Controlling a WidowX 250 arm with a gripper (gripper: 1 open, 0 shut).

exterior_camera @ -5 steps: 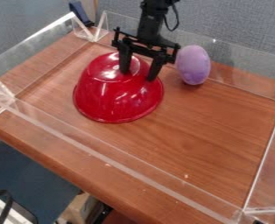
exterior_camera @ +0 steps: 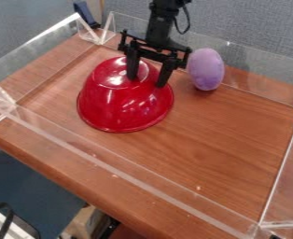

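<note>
A glossy red bowl [exterior_camera: 118, 103] sits upside down on the wooden tabletop, left of centre toward the back. The black gripper [exterior_camera: 149, 65] hangs over its upper right part, fingers reaching down at the bowl's top and right side; whether they are open or shut on it is unclear. A purple oval object [exterior_camera: 206, 69] stands just right of the gripper and bowl, near the back wall.
Clear acrylic walls [exterior_camera: 272, 89] border the wooden table [exterior_camera: 199, 159]. The front and right of the tabletop are bare. Beyond the front left edge lie a dark floor and some clutter.
</note>
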